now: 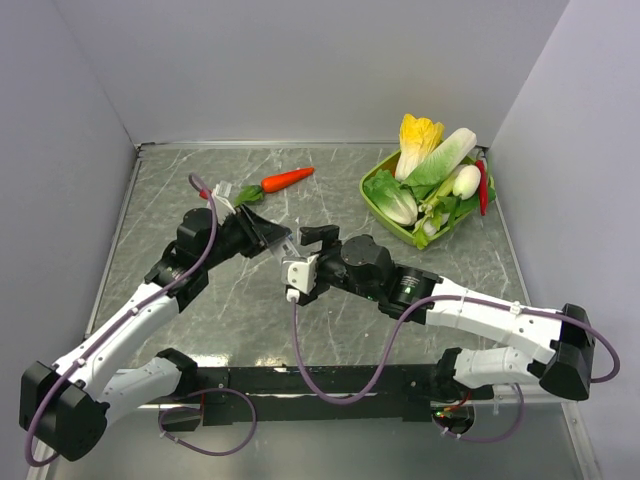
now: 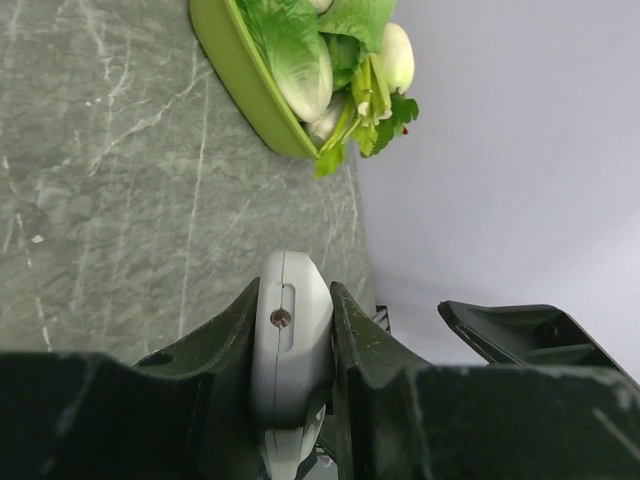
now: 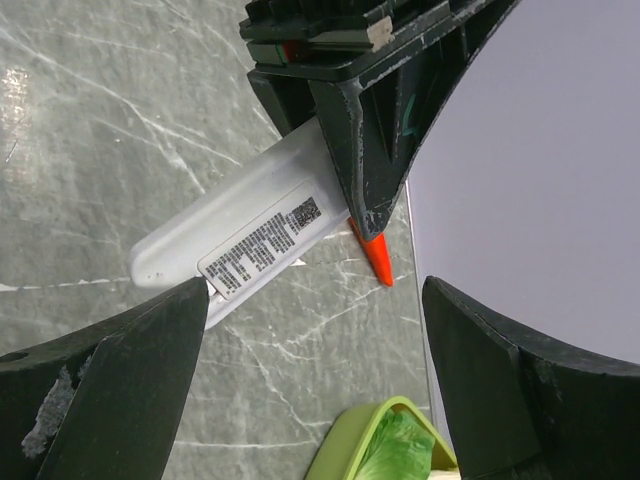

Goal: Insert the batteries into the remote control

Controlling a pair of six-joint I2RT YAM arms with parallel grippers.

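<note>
My left gripper is shut on the white remote control (image 2: 290, 360), holding it above the table by one end. In the right wrist view the remote control (image 3: 270, 195) slants down to the left from the left gripper's dark finger (image 3: 350, 150), showing a pale panel with a barcode label (image 3: 262, 240). Open and facing the remote, my right gripper has its fingers apart, with the remote's free end just beyond the left finger (image 3: 165, 350). From the top, the right gripper (image 1: 308, 266) is close beside the remote (image 1: 288, 248). No battery can be made out.
A green basket (image 1: 376, 212) of vegetables stands at the back right. Behind the left gripper lies a carrot (image 1: 287, 179). The marble table's front middle (image 1: 270, 325) is clear.
</note>
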